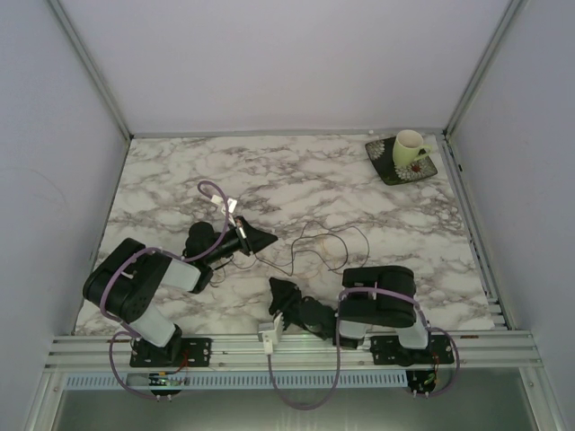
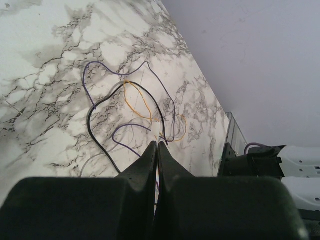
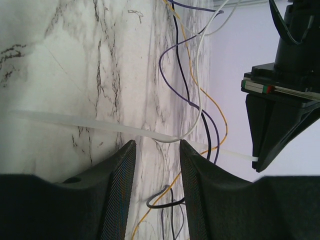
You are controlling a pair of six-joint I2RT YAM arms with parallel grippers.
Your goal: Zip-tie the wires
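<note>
A bundle of thin wires, black [image 2: 95,135], purple [image 2: 86,82] and yellow [image 2: 131,102], lies in loose loops on the marble table. My left gripper [image 1: 275,240] is over the wires' left end, shut, its fingertips meeting in the left wrist view. A pale, translucent zip tie [image 3: 100,124] stretches across the right wrist view, one end at the left gripper's tip [image 3: 257,162]. A thin white strand [image 3: 199,75] curves up from near its middle. My right gripper is open, its fingertips apart just below the tie, which passes beyond them. Nothing shows gripped there.
A black patterned tray [image 1: 386,171] with a light green mug [image 1: 409,148] stands at the back right. The back left of the table is bare. The two grippers are close together at front centre.
</note>
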